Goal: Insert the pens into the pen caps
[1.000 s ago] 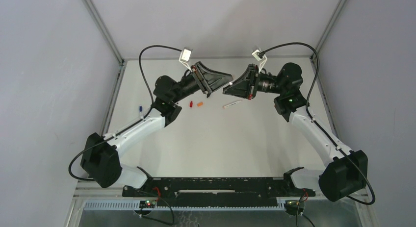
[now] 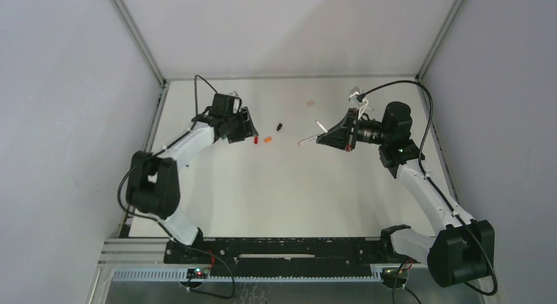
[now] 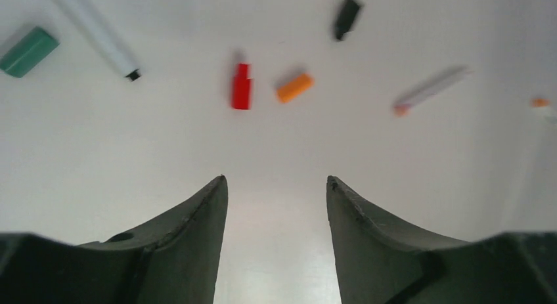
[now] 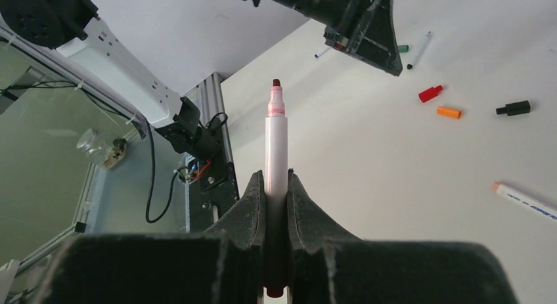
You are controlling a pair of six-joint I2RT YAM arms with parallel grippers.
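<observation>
My right gripper is shut on a white pink-tipped pen (image 4: pixel 276 133), held upright, a dark red piece at its lower end. My left gripper is open and empty above the mat, facing down. Loose caps lie there: red (image 3: pixel 241 90), orange (image 3: pixel 294 88), black (image 3: pixel 347 18) and green (image 3: pixel 29 52). A white pen (image 3: pixel 98 41) lies at the upper left of the left wrist view, and a pink-tipped pen (image 4: pixel 525 200) lies at the right of the right wrist view.
The white mat (image 2: pixel 276 192) is bare across its near half. Walls stand at the sides and back, and a black rail (image 2: pixel 309 251) runs along the front edge.
My left gripper has pulled back to the left, away from the right one, and turned down over the caps. My right gripper with its pen has moved slightly toward the front and right.
</observation>
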